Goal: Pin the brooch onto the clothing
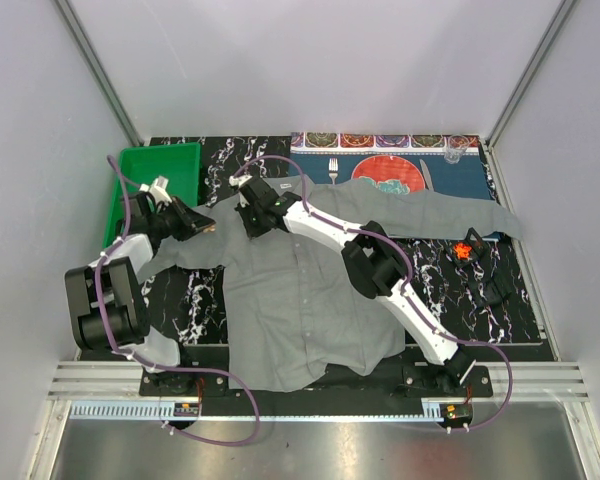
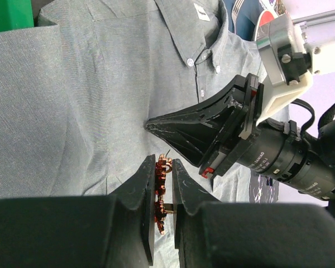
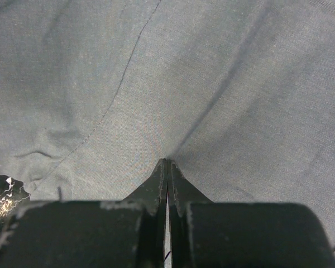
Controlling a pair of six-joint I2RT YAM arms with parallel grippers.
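A grey button shirt (image 1: 280,320) lies spread over the black marble table, collar toward the back. My left gripper (image 1: 205,226) is shut on a copper-coloured brooch (image 2: 161,206), held upright between the fingertips with a thin pin sticking up at its top, above the shirt's left part. To its right, my right gripper (image 1: 248,230) points down at the shirt's upper left chest, its closed tips (image 3: 166,164) at the cloth; no object shows between them, and whether any cloth is pinched is unclear.
A green tray (image 1: 160,160) sits at back left, partly behind the left arm. A blue mat (image 1: 460,180) with red plate, fork, knife and a glass is at back right, partly under the shirt's sleeve. A dark item with an orange piece (image 1: 463,251) lies at the right.
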